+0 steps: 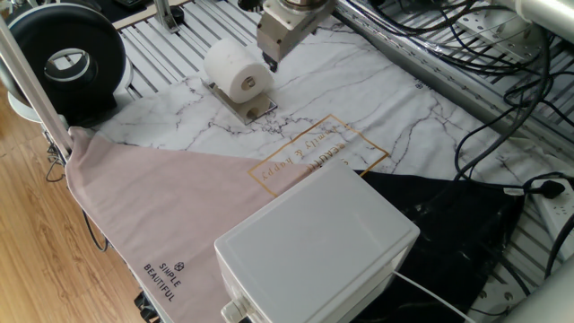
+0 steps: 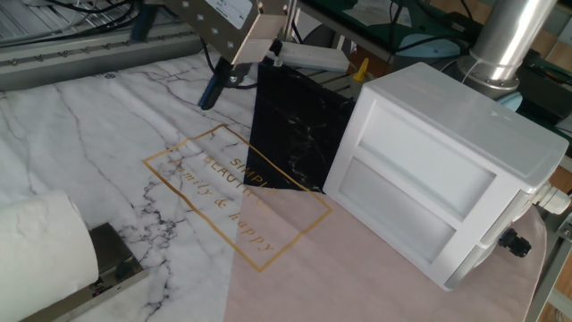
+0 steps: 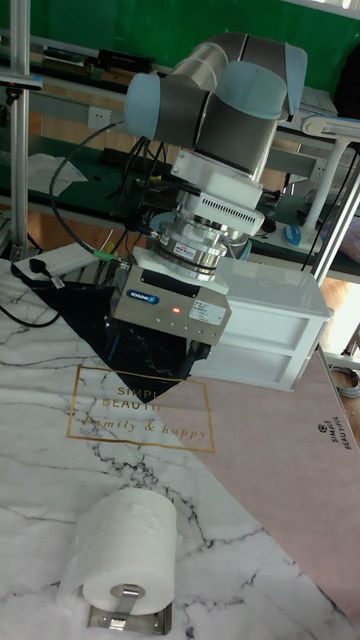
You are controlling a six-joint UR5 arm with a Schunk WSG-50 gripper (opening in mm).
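My gripper (image 3: 152,355) hangs above the cloth-covered table, its two dark fingers (image 3: 195,361) spread wide with nothing between them. Exterior view 2 shows one finger (image 2: 211,93) pointing down over the marble-patterned cloth. A white paper roll (image 1: 237,69) rests on its side on a metal holder (image 1: 258,109); in exterior view 3 the roll (image 3: 126,549) is at the near edge, well apart from the gripper. The white drawer box (image 2: 420,170) stands on the other side of the cloth, with both drawers seen closed. No contact shows between the gripper and either object.
Black cables (image 1: 529,81) and a power strip (image 3: 69,259) lie along the table's edge. A large black spool (image 1: 67,63) stands at the far left in exterior view 1. Between roll and drawer box, the cloth with its gold-framed lettering (image 2: 237,197) is clear.
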